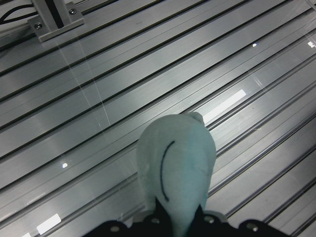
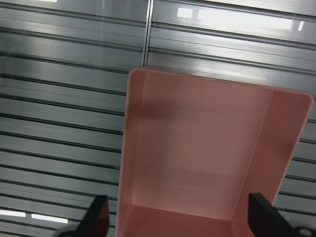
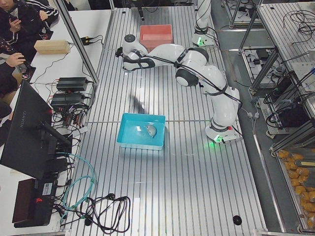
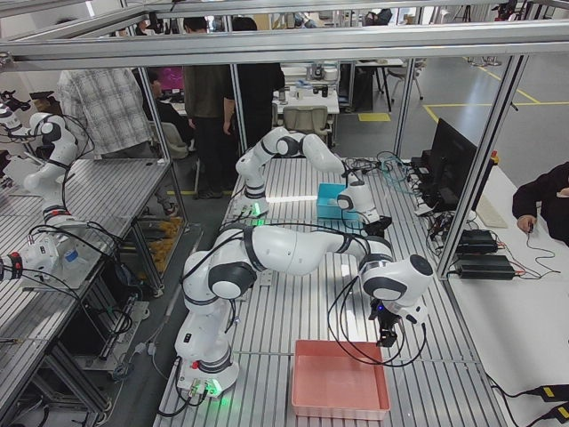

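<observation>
In the left wrist view my left gripper is shut on a pale mint plush toy with a dark curved line, held over slatted table. The camera left view shows that arm reaching across beyond the blue bin, where a small grey plush lies. The pink bin is empty in the right wrist view, with my right gripper open above it.
Slatted metal table is mostly clear. Cables, a monitor and black power boxes line the left edge; a frame post rises there.
</observation>
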